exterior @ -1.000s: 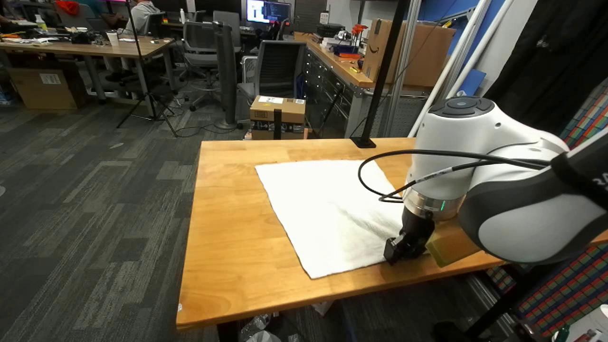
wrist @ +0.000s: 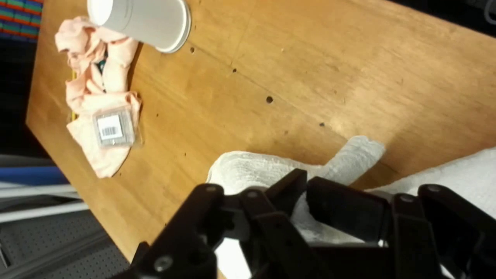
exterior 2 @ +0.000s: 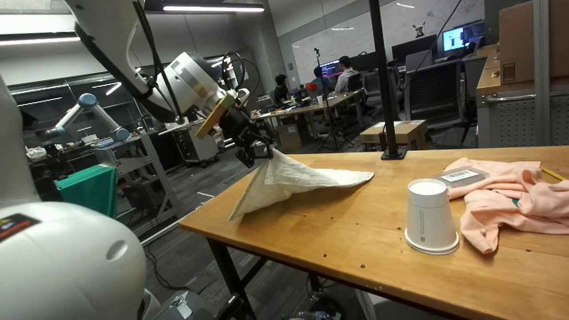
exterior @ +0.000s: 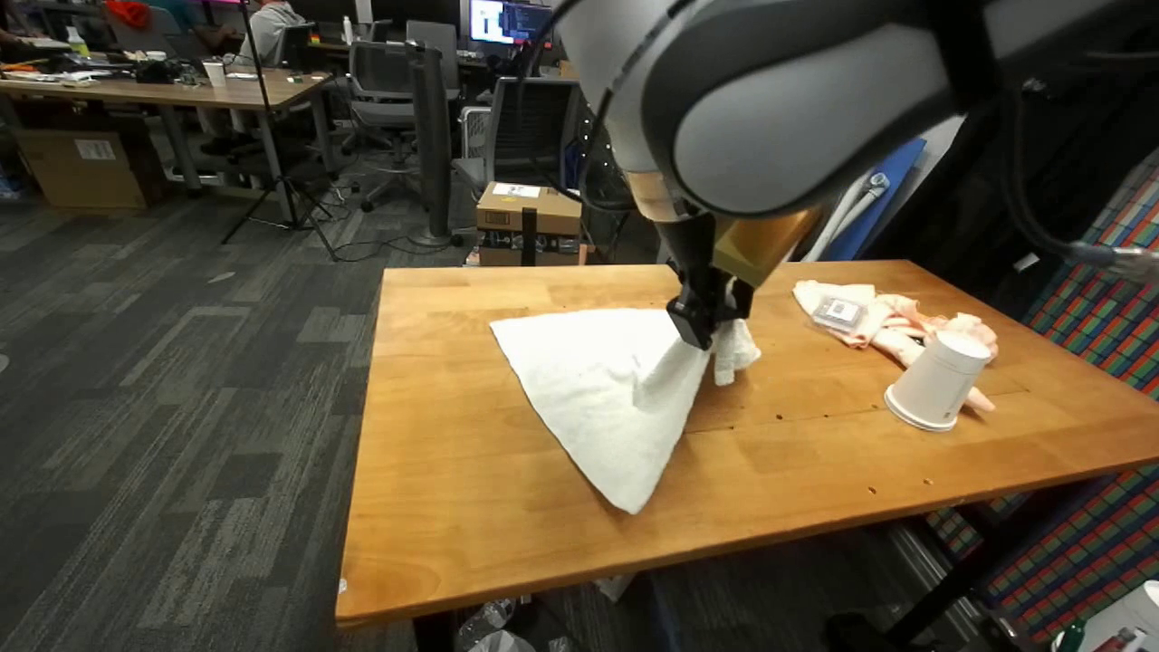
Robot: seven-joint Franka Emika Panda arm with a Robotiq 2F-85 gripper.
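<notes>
A white cloth lies partly on the wooden table, one part lifted into a peak. My gripper is at that peak above the tabletop, shut with the cloth pinched between its fingers. In exterior view 2 the raised cloth slopes down from the fingertips to the wood on both sides. The wrist view shows the black fingers together, with folds of cloth bunched around and beyond them. How much fabric sits between the fingers is hidden.
An upside-down white paper cup stands beside a crumpled peach cloth. On the peach cloth rests a small clear case with a barcode label. A black post rises at the table's edge. Bare wood lies between cup and white cloth.
My gripper has risen from the cloth's near corner and moved toward the table's far side, drawing that corner up and over. The cloth was lying nearly flat before.
</notes>
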